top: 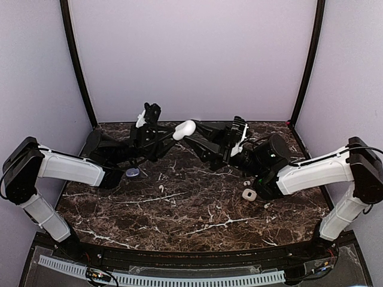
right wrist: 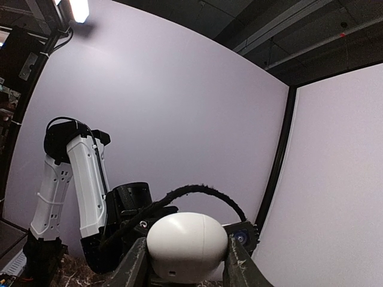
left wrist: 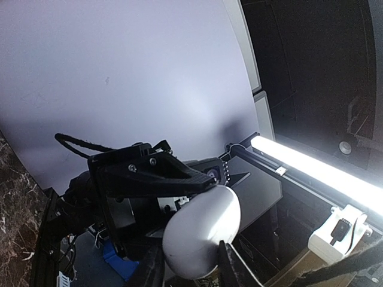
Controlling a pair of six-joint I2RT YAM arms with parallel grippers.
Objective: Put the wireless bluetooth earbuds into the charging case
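Observation:
Held up above the table between my two arms is a smooth white, rounded object (top: 184, 129), which looks like the charging case. My left gripper is shut on one end of it in the left wrist view. In the right wrist view, the case (right wrist: 187, 248) fills the gap of my right gripper, a finger on either side. How firmly those right fingers press cannot be told. No lid opening shows. Small white pieces that may be earbuds lie on the table, one at left (top: 161, 188) and one at right (top: 267, 205).
On the dark marble table (top: 179, 221), a white squarish piece (top: 249, 194) sits near the right arm. A pale lilac round item (top: 133, 172) lies by the left arm. The front middle of the table is clear.

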